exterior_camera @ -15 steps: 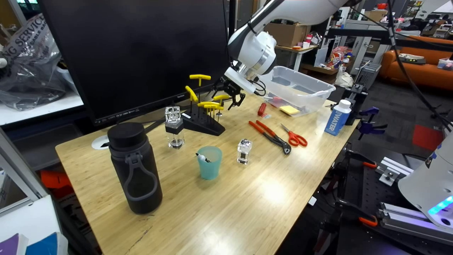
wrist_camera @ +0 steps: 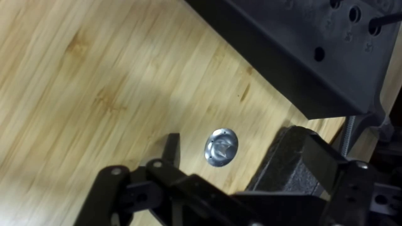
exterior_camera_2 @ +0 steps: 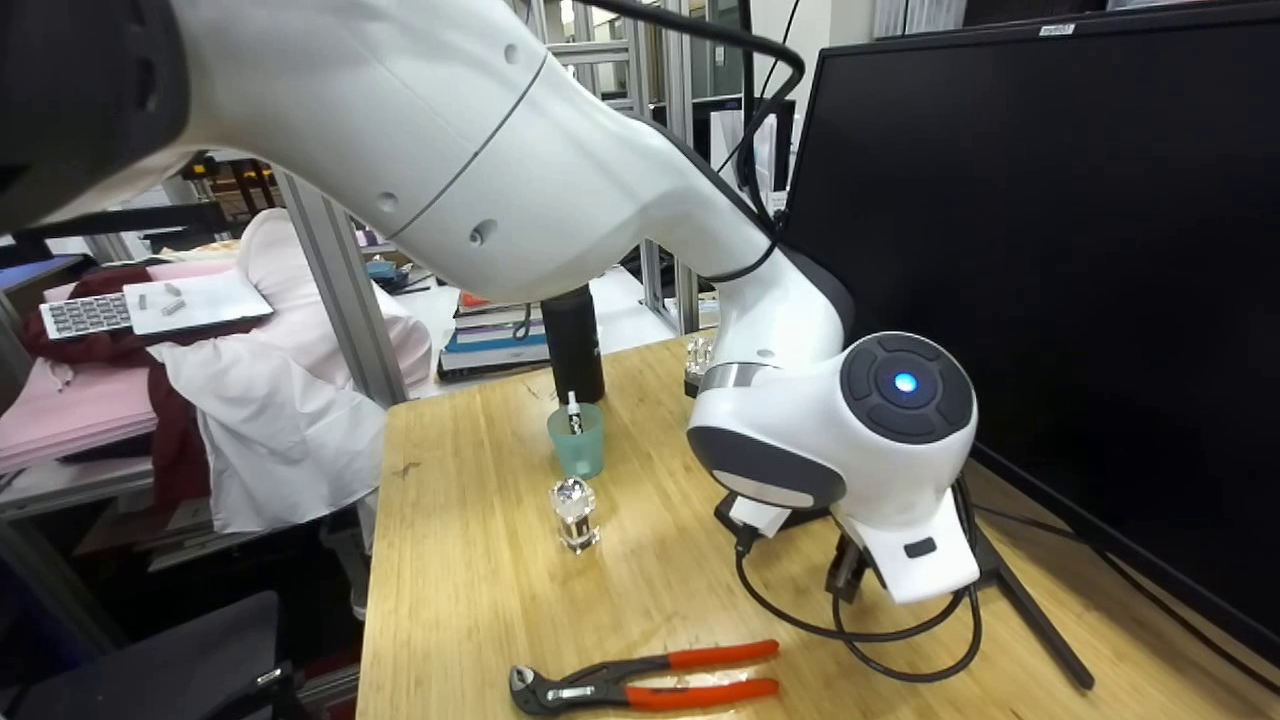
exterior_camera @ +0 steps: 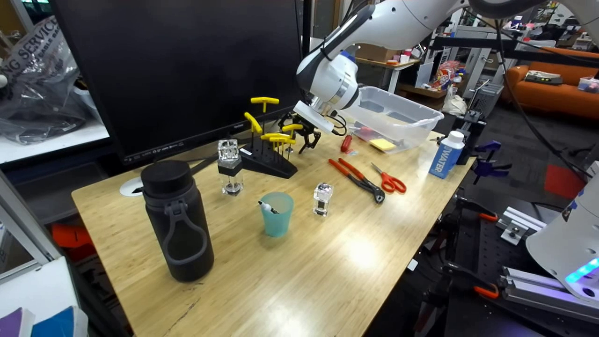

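Observation:
My gripper stands open, its two dark fingers wide apart in the wrist view. Between and beyond them, a small round silver disc [wrist_camera: 221, 147] lies on the wooden table. No contact shows between it and either finger. In exterior view 1 the gripper [exterior_camera: 301, 136] hangs low by the monitor, just behind the black hex-key stand [exterior_camera: 264, 162] with yellow T-handles. The arm's wrist hides the fingers in exterior view 2.
The stand's edge [wrist_camera: 263, 71] and a dark block [wrist_camera: 280, 165] lie close to the fingers. A clear bin [exterior_camera: 401, 120], red-handled pliers [exterior_camera: 359, 180], scissors [exterior_camera: 389, 179], teal cup [exterior_camera: 276, 216] and black bottle [exterior_camera: 178, 224] occupy the table. Its front is clear.
The arm has come lower and shifted slightly left in exterior view 1, bringing the gripper closer to the table behind the hex-key stand. The table objects look unmoved.

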